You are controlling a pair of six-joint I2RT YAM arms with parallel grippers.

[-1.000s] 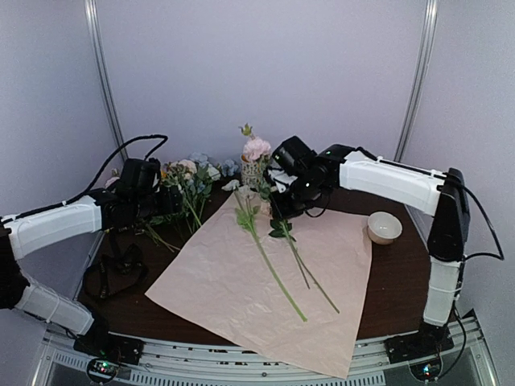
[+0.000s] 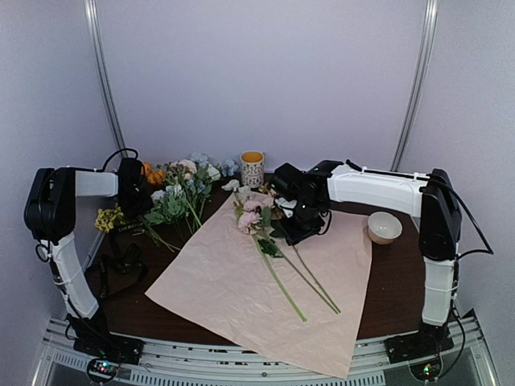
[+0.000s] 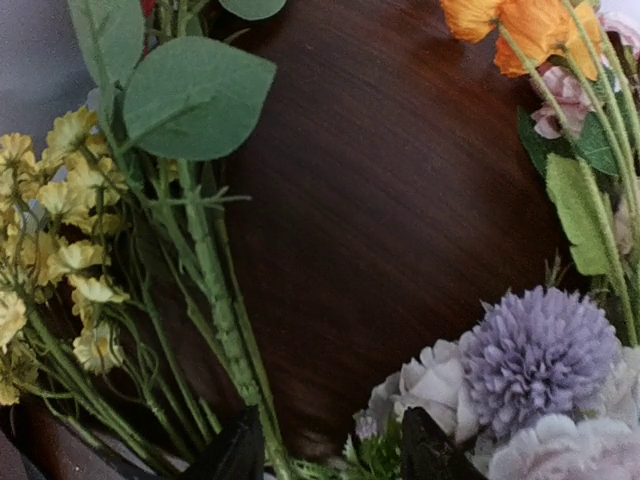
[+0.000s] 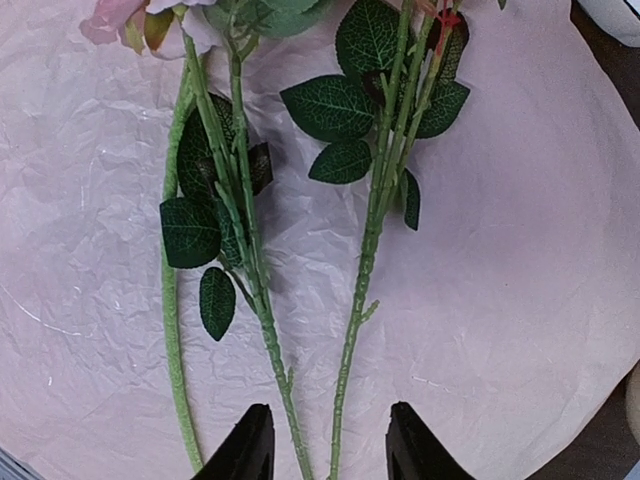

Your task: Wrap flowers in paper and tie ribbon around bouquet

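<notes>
Several flowers lie on the pink wrapping paper [image 2: 241, 297], their green stems [image 2: 280, 285] pointing toward the front. Pink blooms [image 2: 248, 219] rest near the paper's back. My right gripper is over the paper, part open; two stems [image 4: 349, 350] show in the view between its fingers, not gripped. Above the flower pile at the left, my left gripper is part open as well. A thick green stem [image 3: 225, 290] passes by its left finger, with yellow flowers [image 3: 65, 230] to the left and a purple bloom [image 3: 540, 345] to the right.
A patterned cup [image 2: 252, 170] stands behind the paper and a white bowl [image 2: 384, 228] to its right. Black straps [image 2: 121, 265] lie on the dark table at the left. The paper's front half is largely clear.
The pink flower that stood raised by the right gripper now lies on the paper. My left arm has shifted leftward to the pile's left side, baring yellow flowers.
</notes>
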